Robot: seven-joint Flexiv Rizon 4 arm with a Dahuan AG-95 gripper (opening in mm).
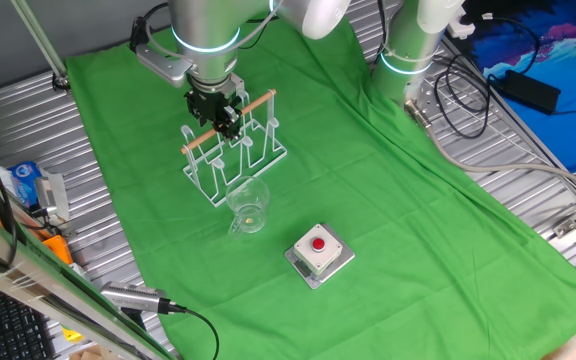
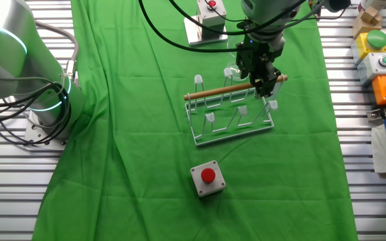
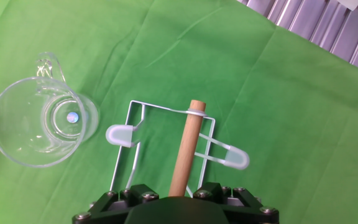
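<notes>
A white wire rack [image 1: 252,165] with a wooden top bar [image 1: 260,103] stands on the green cloth. My black gripper [image 1: 230,128] points down at this bar; in exterior view 2 the gripper [image 2: 267,86] is near the bar's right end. In the wrist view the bar [image 3: 185,146] runs down between the two finger linkages. The fingertips do not show clearly, so whether they touch or enclose the bar is unclear. A clear glass mug [image 3: 45,121] stands beside the rack, apart from the gripper, its handle [image 3: 50,65] toward the top of the wrist view.
A red-button box [image 1: 318,249] sits on a metal plate in front of the mug. Another red-button box [image 2: 208,178] lies on the opposite side of the rack. Cables [image 2: 200,47] hang around the arm. Open cloth [image 1: 448,270] spreads to the right.
</notes>
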